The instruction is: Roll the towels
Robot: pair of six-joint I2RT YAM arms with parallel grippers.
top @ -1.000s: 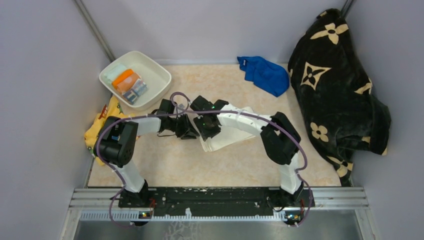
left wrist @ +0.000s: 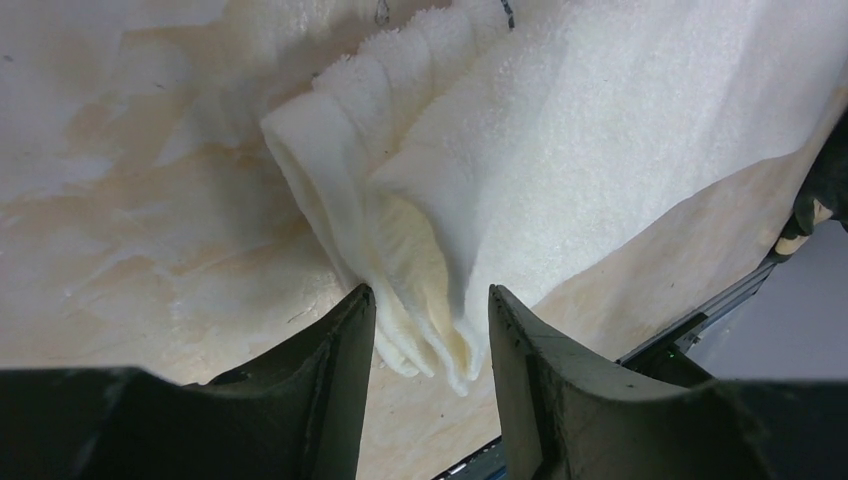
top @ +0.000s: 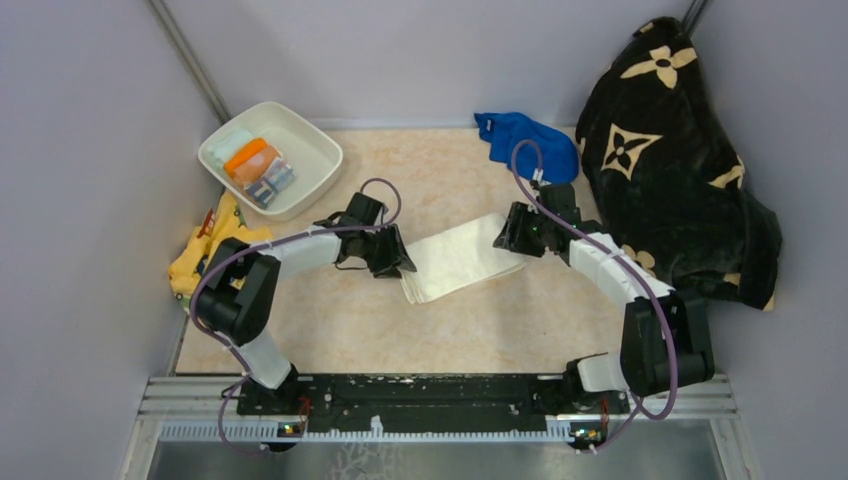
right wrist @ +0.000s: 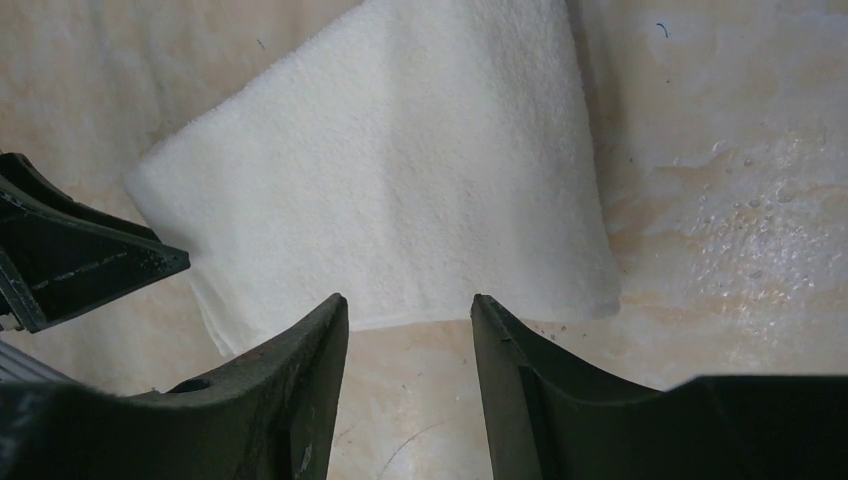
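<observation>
A folded white towel [top: 462, 257] lies slanted across the middle of the table. Over its left end hangs my left gripper [top: 398, 270]. In the left wrist view that end shows stacked, slightly bunched folds [left wrist: 350, 190], and the left gripper stands open with its fingertips close to the folds; nothing is gripped. My right gripper [top: 517, 243] is at the towel's right end. The right wrist view shows the towel [right wrist: 400, 170] flat and smooth beyond the open right gripper; its fingers have nothing between them.
A white bin [top: 325, 165] with several rolled towels stands at the back left. Behind the left arm lies a yellow cloth [top: 215, 245]. A blue towel [top: 530, 145] rests at the back right, beside a large dark patterned blanket [top: 665, 180]. The front of the table is clear.
The right arm has swung from the towel's left end to its right end. My left gripper has shifted right, over the towel's left edge. The towel itself looks unmoved.
</observation>
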